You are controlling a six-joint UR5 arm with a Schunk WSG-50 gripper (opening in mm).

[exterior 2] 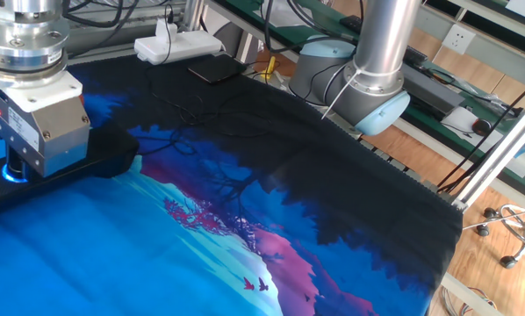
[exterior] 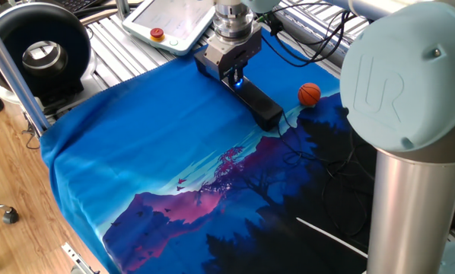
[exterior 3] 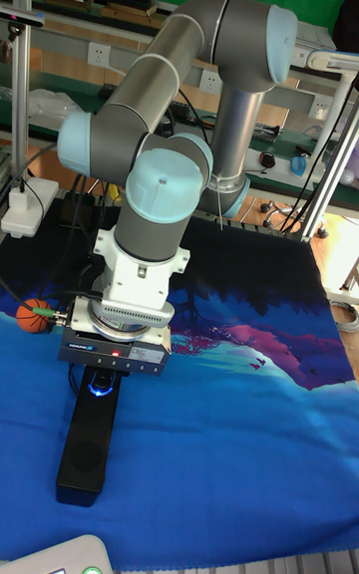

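Note:
A long black bar, which looks like a speaker (exterior: 259,105), lies on the blue printed cloth. A round knob-like part glows blue (exterior: 239,85) near its middle. My gripper (exterior: 236,78) points straight down at this lit part, its fingertips right at it or touching it. Exterior view 2 has the bar (exterior 2: 109,156) at the left edge, with the blue ring (exterior 2: 15,178) under the gripper body. From exterior view 3 the bar (exterior 3: 87,446) extends toward the viewer from beneath the gripper. The fingers are too small and dark to tell whether they close on the knob.
An orange toy basketball (exterior: 309,94) sits just beyond the bar's right end. Thin black cables (exterior: 330,164) trail over the cloth's dark part. A tablet-like pendant with a red button (exterior: 157,34) lies behind. Most of the cloth (exterior: 147,125) is bare.

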